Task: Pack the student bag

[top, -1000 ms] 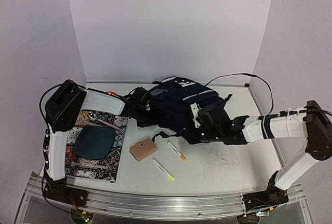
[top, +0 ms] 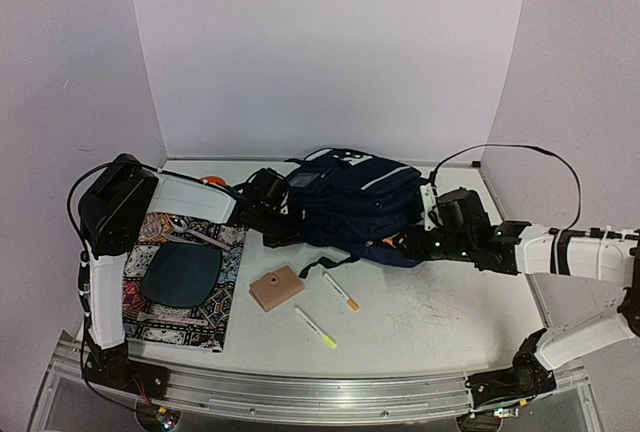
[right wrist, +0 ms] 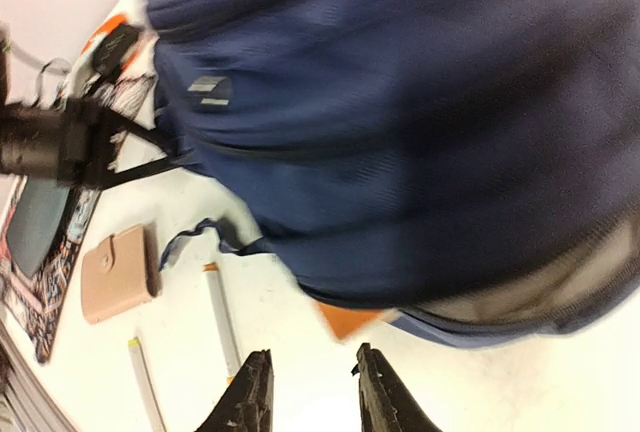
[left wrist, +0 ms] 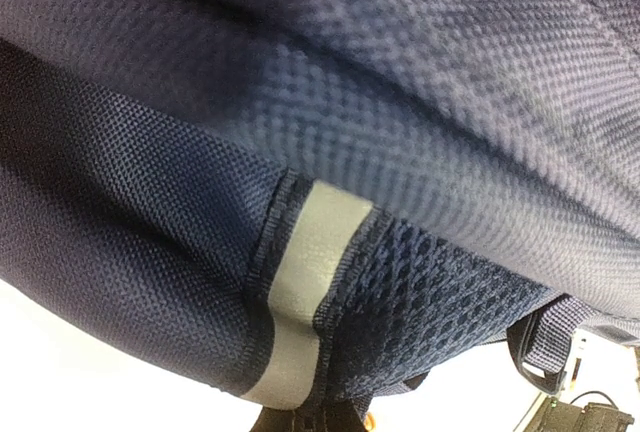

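Observation:
The navy backpack [top: 355, 187] lies at the back middle of the table. At its left side my left gripper [top: 298, 226] is shut on the backpack's edge, where a grey strip [left wrist: 308, 252] runs down between the fingers in the left wrist view. In the right wrist view my right gripper stands open and empty, below the bag's front edge. An orange item [right wrist: 345, 320] peeks out under that edge, mostly hidden. A pink wallet [top: 276, 288], an orange-tipped marker [top: 341, 290] and a yellow-tipped marker [top: 316, 327] lie on the table in front.
On the left a patterned mat [top: 232, 287] carries a dark green plate [top: 181, 275], a spoon [top: 200, 233] and another utensil. A loose strap [top: 322, 264] trails from the bag towards the wallet. The front right of the table is clear.
My right gripper has moved right along the bag's front, uncovering the orange item there. The left gripper has shifted only slightly; wallet and markers lie unmoved.

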